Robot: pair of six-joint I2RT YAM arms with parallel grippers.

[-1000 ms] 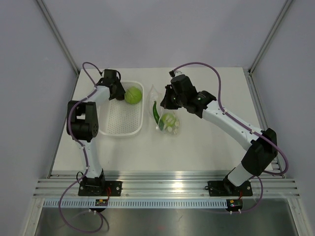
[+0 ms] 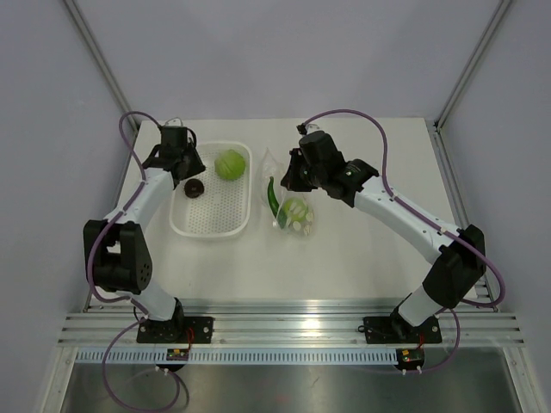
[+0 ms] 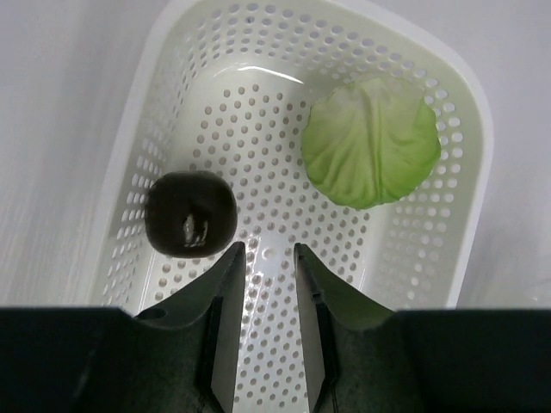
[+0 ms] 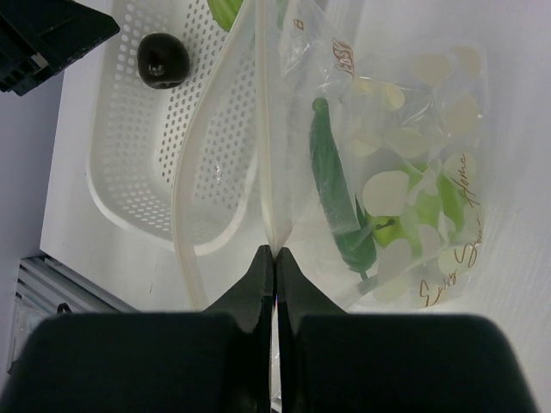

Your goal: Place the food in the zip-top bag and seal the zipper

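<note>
A white perforated basket (image 2: 224,215) holds a dark round food (image 2: 195,188), shiny in the left wrist view (image 3: 190,212), and a pale green cabbage piece (image 2: 231,164). My left gripper hangs over the basket above the dark food, its fingertips slightly apart; I cannot make out anything between them. My right gripper is shut on the thin edge of the clear zip bag (image 4: 405,198), which stands open right of the basket. Inside the bag lie a long green vegetable (image 4: 336,194) and a light green food (image 2: 294,209).
The white table has clear room at the front and on the right. Its metal front rail (image 2: 284,318) runs below both arm bases.
My left arm has drawn back toward the front left and up, uncovering the dark food, which now sits lower in the basket. The right arm has not moved.
</note>
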